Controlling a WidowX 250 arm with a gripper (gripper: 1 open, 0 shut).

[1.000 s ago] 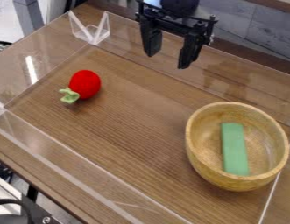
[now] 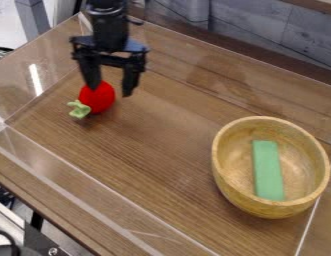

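My gripper (image 2: 109, 62), dark and motion-blurred, hangs open at the upper left, just above a red object with a pale green stem (image 2: 98, 98), which looks like a tomato or strawberry. Its fingers reach down on either side above the red object; whether they touch it is unclear.
A tan bowl (image 2: 240, 142) holding a green oblong block (image 2: 267, 170) sits at the lower right. The rest of the wooden table (image 2: 154, 190) is largely clear.
My gripper has moved from the upper middle leftward to above the red object. The red object, bowl and green block look unmoved.
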